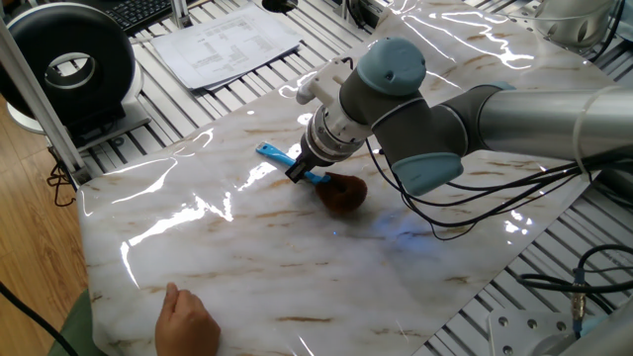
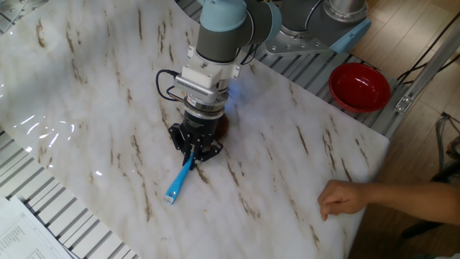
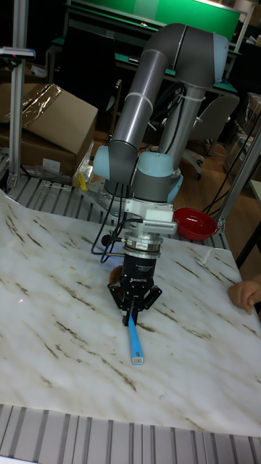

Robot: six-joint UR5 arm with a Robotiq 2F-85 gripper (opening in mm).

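Note:
A brush with a blue handle [image 1: 275, 154] and a round head of reddish-brown bristles [image 1: 343, 196] is at the middle of the marble-patterned sheet. My gripper [image 1: 300, 172] points down and is shut on the handle, close to the bristle end. In the second exterior view the blue handle [image 2: 178, 184] sticks out from between the fingertips, while the wrist mostly covers the bristles. The third exterior view shows the gripper [image 3: 131, 315] low over the sheet, with the handle [image 3: 135, 344] toward the camera. Whether the brush touches the sheet is hard to tell.
A red bowl [image 2: 359, 87] stands beyond the sheet's edge, near the arm's base. A person's hand [image 2: 343, 198] rests over the sheet. Papers [image 1: 226, 49] lie on the slatted table. Much of the sheet [image 1: 252, 282] is bare.

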